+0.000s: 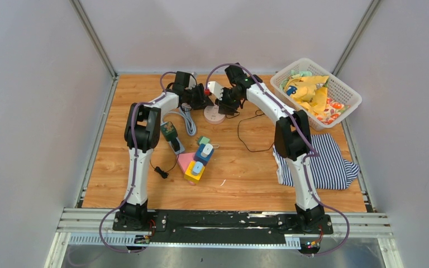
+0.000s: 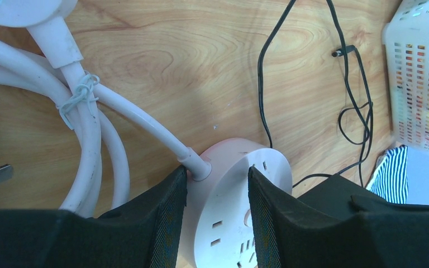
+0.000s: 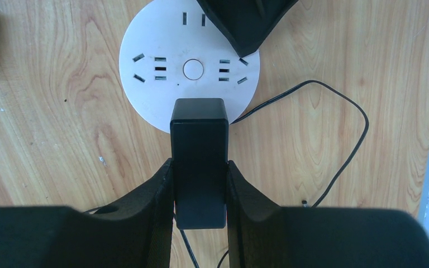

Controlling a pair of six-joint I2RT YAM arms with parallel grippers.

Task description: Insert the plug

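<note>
A round white power strip (image 1: 214,114) lies at the back middle, its socket face (image 3: 151,89) up. My left gripper is shut on this strip (image 2: 229,240) at its cord end, where the white cable (image 2: 145,123) joins it. My right gripper holds a black plug adapter (image 3: 199,178) between its fingers, over the near edge of the socket face in the right wrist view. The adapter's prongs are hidden, and I cannot tell whether it touches the strip.
Coloured blocks (image 1: 195,173) and a green-topped object (image 1: 168,130) lie in front. A basket of toys (image 1: 335,89) stands back right, above a striped cloth (image 1: 318,167). Thin black cables run across the right middle. The front centre-right is clear.
</note>
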